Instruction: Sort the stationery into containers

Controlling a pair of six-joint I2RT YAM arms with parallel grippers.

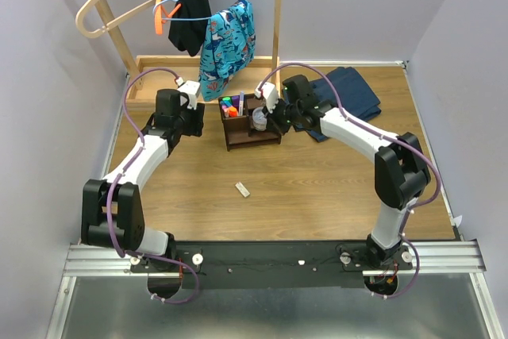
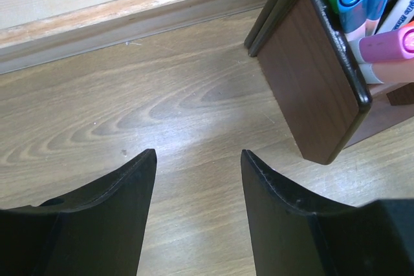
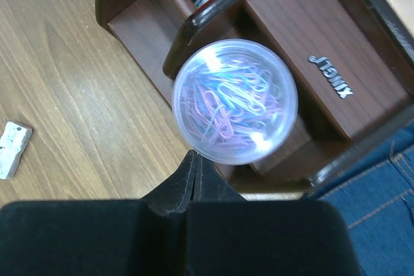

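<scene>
The dark wooden organizer (image 1: 250, 139) stands at the back middle. Markers (image 2: 381, 50) fill its left compartment. A clear round tub of paper clips (image 3: 235, 100) sits in its middle part; my right gripper is just beside it, shut, with nothing between its fingers. My left gripper hangs open and empty over bare wood left of the organizer. A small pale block (image 1: 243, 190) lies on the table in front of the organizer.
Folded dark denim (image 1: 349, 93) lies behind the right arm. A wooden rack with hangers and clothing (image 1: 226, 45) stands at the back left. The front of the table (image 1: 302, 212) is mostly clear.
</scene>
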